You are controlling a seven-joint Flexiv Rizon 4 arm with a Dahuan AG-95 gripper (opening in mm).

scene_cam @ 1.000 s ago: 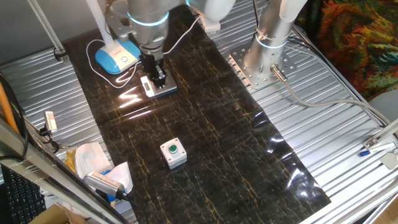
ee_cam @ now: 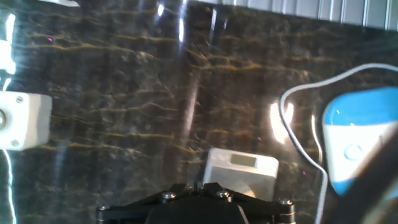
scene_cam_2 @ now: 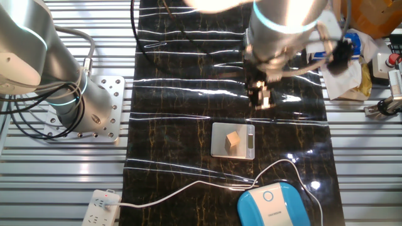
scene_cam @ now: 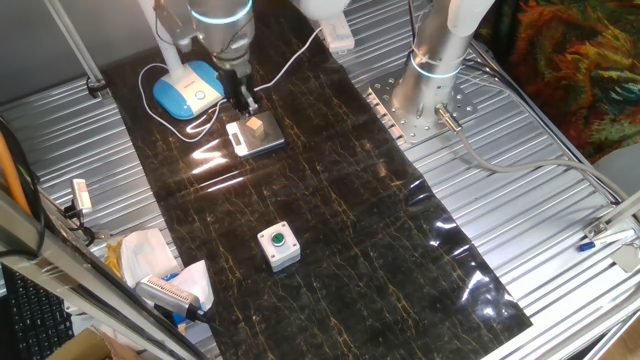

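Observation:
A small wooden block [scene_cam: 256, 127] rests on the flat scale [scene_cam: 265, 146]. Exterior view 2 has the same block [scene_cam_2: 232, 139] near the middle of the scale's platform [scene_cam_2: 220, 149], clear of any finger. My gripper [scene_cam: 247, 102] hangs above the scale on its far side in exterior view 1. In exterior view 2 the gripper [scene_cam_2: 261, 102] is blurred and apart from the block. The wrist view shows the fingertips of my gripper close together, with nothing visible between them; they cover the near part of the scale [ee_cam: 264, 167], and the block cannot be made out there.
A white box with a green button [scene_cam: 279, 246] stands on the dark marbled sheet. A blue-and-white lamp base [scene_cam: 190, 92] with a white cable lies beside the scale. White bags [scene_cam: 147, 255] sit at the left edge. The sheet's middle is largely clear.
My gripper has moved up and away from over the scale, toward the back. The block, which the gripper covered before, now shows on the scale.

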